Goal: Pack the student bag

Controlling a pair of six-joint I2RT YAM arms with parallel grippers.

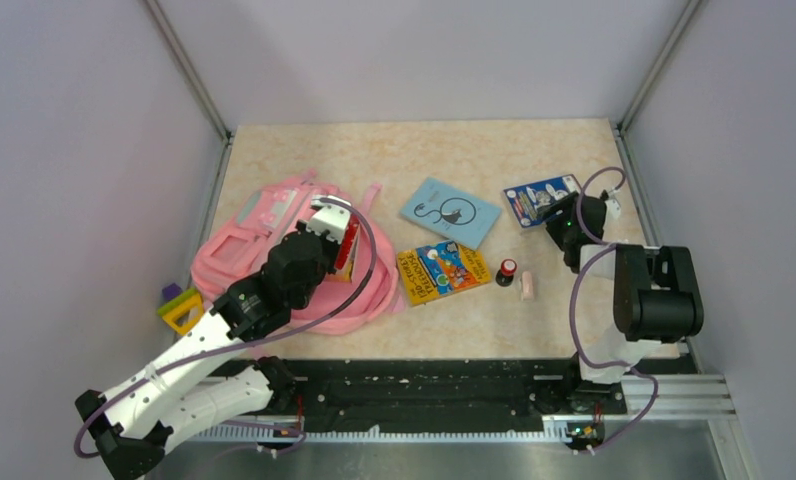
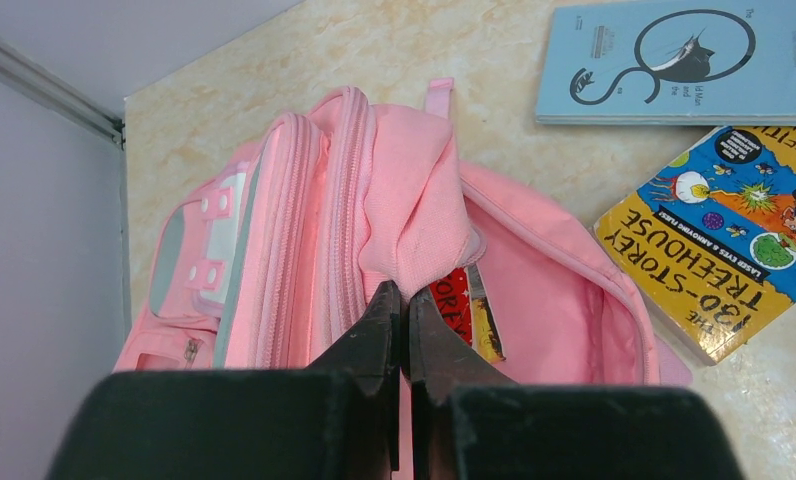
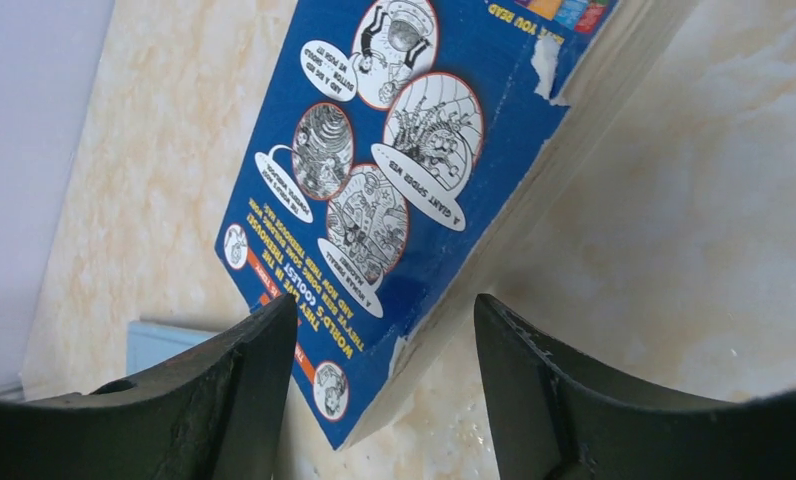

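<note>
The pink bag lies at the left of the table. In the left wrist view, folds of its cloth run together at the tips of my left gripper, which is shut on the bag's edge. A red-covered book shows partly inside the bag. At the far right, my right gripper is open above a thick blue book, one finger on each side of its near corner and nothing gripped. A light-blue book and a yellow book lie in the middle.
A dark bottle with a red cap stands right of the yellow book, and a small pink eraser-like item lies beside it. A yellow and purple object sits left of the bag. The table's back strip is clear.
</note>
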